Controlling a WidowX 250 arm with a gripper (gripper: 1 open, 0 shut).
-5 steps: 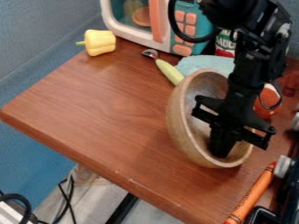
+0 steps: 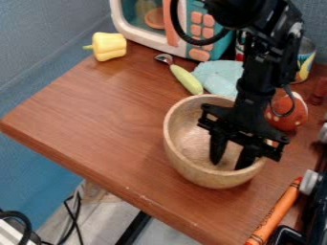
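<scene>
The black gripper (image 2: 231,153) reaches down into a wooden bowl (image 2: 192,163) on the table near its front right. Its two dark fingers are inside the bowl and appear apart, with nothing clearly between them. The bowl rests upright, its far right side partly hidden by the arm.
A yellow pepper (image 2: 107,46) and a toy microwave (image 2: 138,19) are at the back. A spoon with a yellow-green handle (image 2: 188,79) and teal cloth (image 2: 217,75) lie behind the bowl; a red object (image 2: 296,120) and orange crayon (image 2: 273,215) are right. The table's left (image 2: 90,115) is clear.
The bowl, tilted earlier, now sits level and a little further left. The gripper has shifted left, and its fingers now look further apart.
</scene>
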